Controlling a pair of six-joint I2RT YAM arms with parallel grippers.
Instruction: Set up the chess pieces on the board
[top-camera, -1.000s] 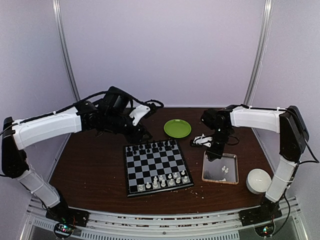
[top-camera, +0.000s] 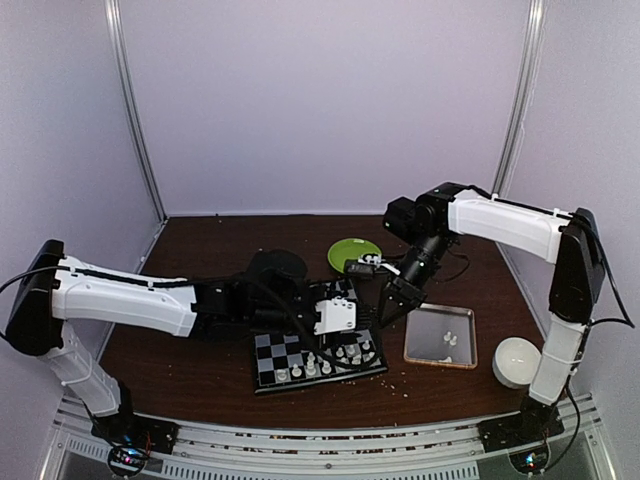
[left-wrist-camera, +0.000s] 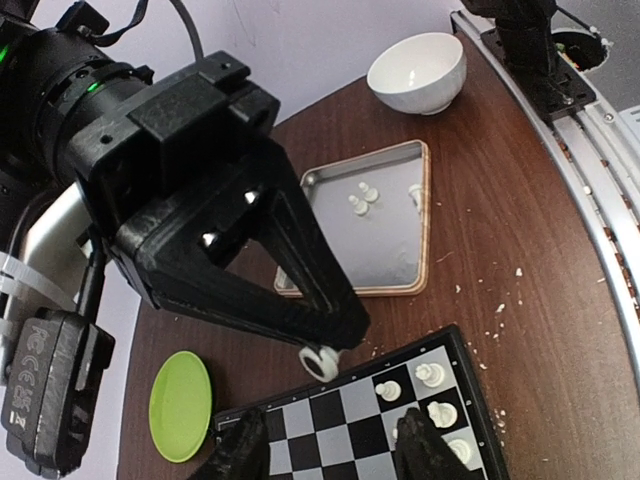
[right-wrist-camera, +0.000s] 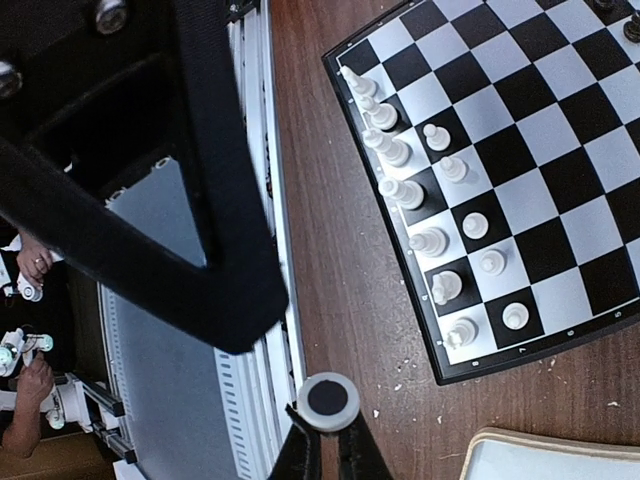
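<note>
The chessboard (top-camera: 285, 348) lies mid-table, partly hidden under my left arm. White pieces (right-wrist-camera: 402, 193) fill much of its near side in the right wrist view; a few dark ones (right-wrist-camera: 632, 27) show at the far corner. My right gripper is shut on a white chess piece (right-wrist-camera: 328, 402), held sideways with its round base showing. In the left wrist view this held piece (left-wrist-camera: 320, 362) hangs above the board's right edge. My left gripper stands open over the board, facing the right gripper, nothing between its fingers.
A metal tray (top-camera: 410, 340) with several white pieces (left-wrist-camera: 360, 198) stands right of the board. Beyond it is a white bowl (top-camera: 517, 362); a green plate (top-camera: 350, 250) lies behind the board. Both arms are close together over the board's right side.
From over the tray, my right gripper has moved left with the white piece. The left gripper has come forward and right from the board's far side, towards the right gripper.
</note>
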